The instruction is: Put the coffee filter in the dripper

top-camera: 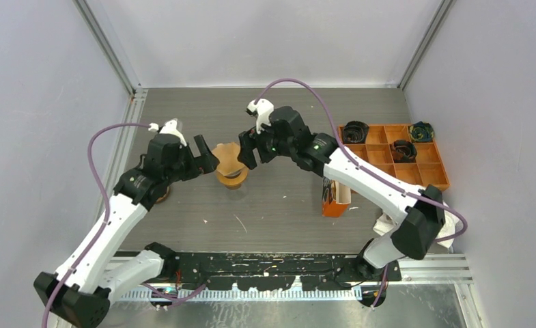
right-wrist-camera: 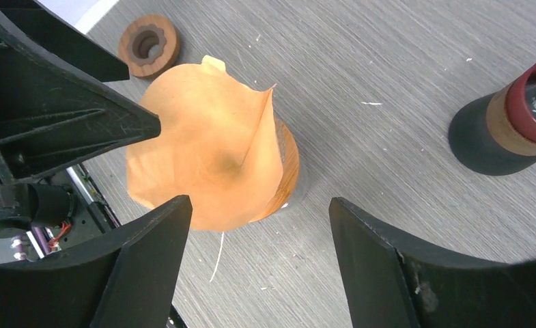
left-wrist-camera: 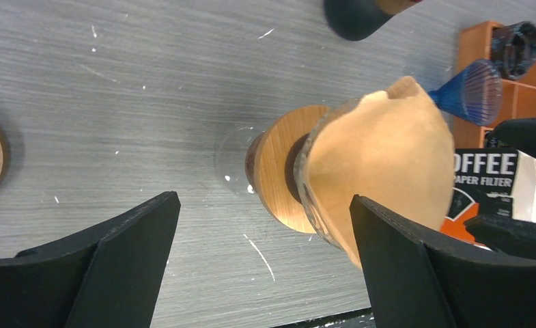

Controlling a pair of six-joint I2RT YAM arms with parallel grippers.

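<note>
A tan paper filter [top-camera: 225, 156] sits in the top of the dripper [top-camera: 232, 176], a glass cone with a wooden collar; in the right wrist view the filter [right-wrist-camera: 200, 143] spreads wide with a folded flap. My left gripper [top-camera: 205, 154] hangs just left of the dripper, its fingers apart with nothing held [left-wrist-camera: 265, 253]. My right gripper [top-camera: 250, 150] is just right of it, fingers apart and empty, over the filter's near side in its wrist view [right-wrist-camera: 258, 246].
A dark cup with red rim [right-wrist-camera: 497, 126], a wooden ring [right-wrist-camera: 149, 44], an orange filter box [top-camera: 334, 203] and an orange organizer [top-camera: 425, 160] stand around. The front middle of the table is clear.
</note>
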